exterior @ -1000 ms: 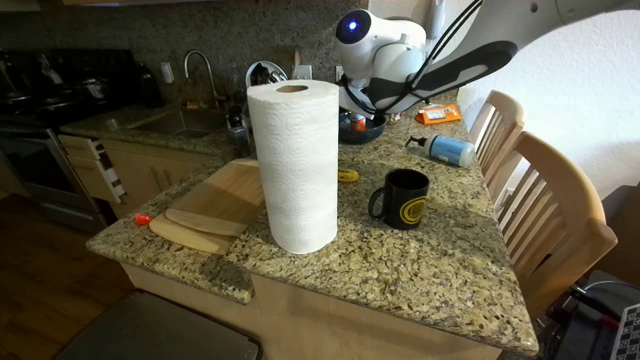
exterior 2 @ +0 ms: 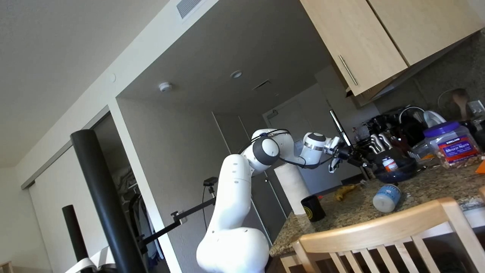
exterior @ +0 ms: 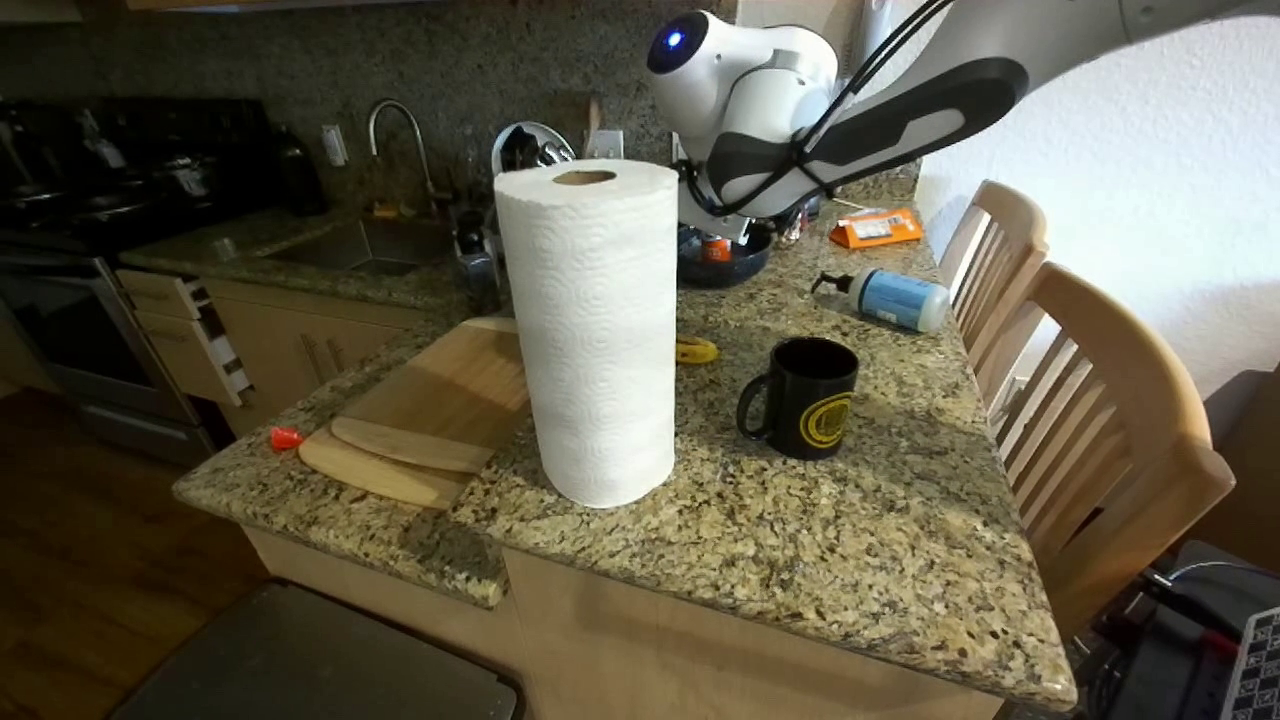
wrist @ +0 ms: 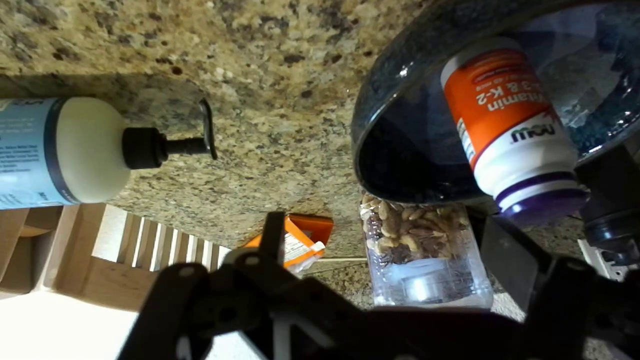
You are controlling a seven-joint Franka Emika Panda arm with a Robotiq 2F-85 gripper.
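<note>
In the wrist view, my gripper is open, its dark fingers point(wrist: 274, 237) wide apart and nothing held. A dark glazed bowl point(wrist: 384, 102) lies ahead on the counter. Leaning inside it is a white vitamin bottle point(wrist: 510, 120) with an orange label and a purple cap that reaches past the rim. A clear jar of nuts point(wrist: 420, 240) shows between the fingers, farther off than they are. Exterior view 1 shows the arm over the bowl point(exterior: 720, 271) and the bottle point(exterior: 716, 250); the fingers are hard to make out there.
A blue-labelled pump bottle point(exterior: 897, 300) lies on its side near the chairs point(exterior: 1080, 396). An orange packet point(exterior: 877, 228) is farther back. Nearer stand a black mug point(exterior: 813, 396) and a tall paper towel roll point(exterior: 594, 336), with a banana point(exterior: 696, 350) behind. Open granite surrounds the mug.
The arm's wrist has shifted left and slightly up in exterior view 1, and more of the hand shows above the bowl. The bowl, bottle and other counter objects have stayed put.
</note>
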